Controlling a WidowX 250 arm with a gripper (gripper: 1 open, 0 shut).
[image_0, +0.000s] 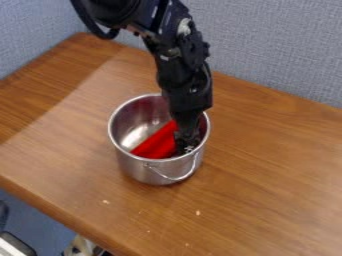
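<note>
A steel bucket (131, 156) with a wire handle stands on the wooden table, and a red object (154, 147) lies inside it. My black gripper (187, 140) reaches down from the top into the right side of the bucket. Its fingertips are dark and partly hidden by the rim and the red object's surroundings, so their state is hard to make out.
The wooden table (267, 180) is clear to the right and left of the bucket. Grey padded walls stand behind it. The table's edge runs along the lower left, with a gap and some items below.
</note>
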